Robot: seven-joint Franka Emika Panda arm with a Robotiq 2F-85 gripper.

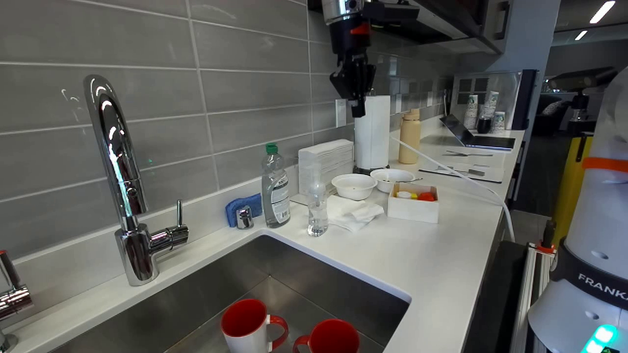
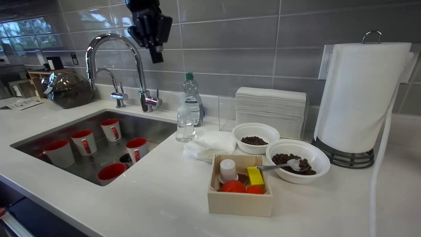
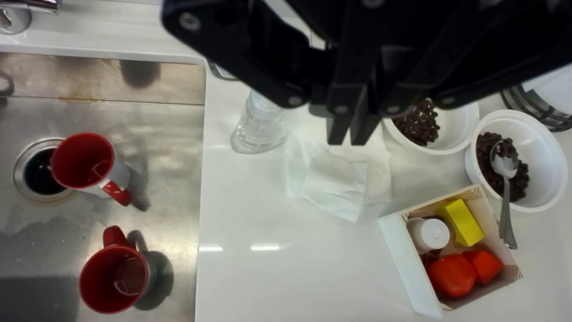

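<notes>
My gripper hangs high above the counter with its narrow black fingers together and nothing held between them. The wrist view looks down past it onto a crumpled white napkin. A clear bottle stands left of the napkin. Two white bowls hold dark brown pieces: the inner bowl is partly hidden by the gripper, and a spoon rests in the other bowl. An open wooden box contains a white cup, a yellow block and red items.
Several red-and-white mugs stand in the steel sink. A tall faucet, green-capped soap bottle, napkin stack and paper towel roll line the wall. The front counter is clear.
</notes>
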